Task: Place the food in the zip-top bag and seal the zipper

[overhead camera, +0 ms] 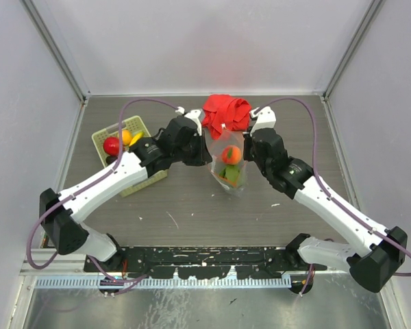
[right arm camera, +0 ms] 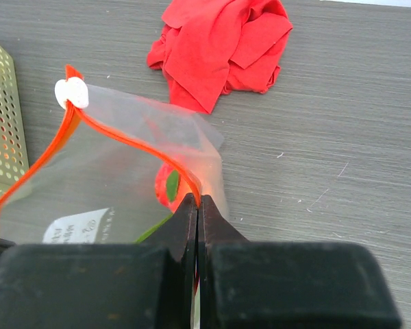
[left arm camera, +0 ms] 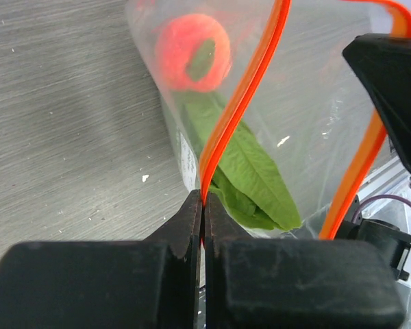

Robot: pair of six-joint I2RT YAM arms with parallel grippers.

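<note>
The clear zip top bag [overhead camera: 227, 178] stands open mid-table between the grippers, holding a peach-like fruit [overhead camera: 231, 155] and green leafy food [left arm camera: 246, 171]. My left gripper [overhead camera: 205, 159] is shut on the bag's orange zipper edge [left arm camera: 226, 130] at one side, as the left wrist view shows. My right gripper [overhead camera: 247, 149] is shut on the other orange zipper edge [right arm camera: 144, 144]. A white slider [right arm camera: 72, 92] sits at the zipper's end in the right wrist view.
A green basket [overhead camera: 144, 181] of fruit and vegetables stands at the left, partly behind the left arm. A red cloth [overhead camera: 225, 110] lies at the back of the table. The front and right of the table are mostly clear.
</note>
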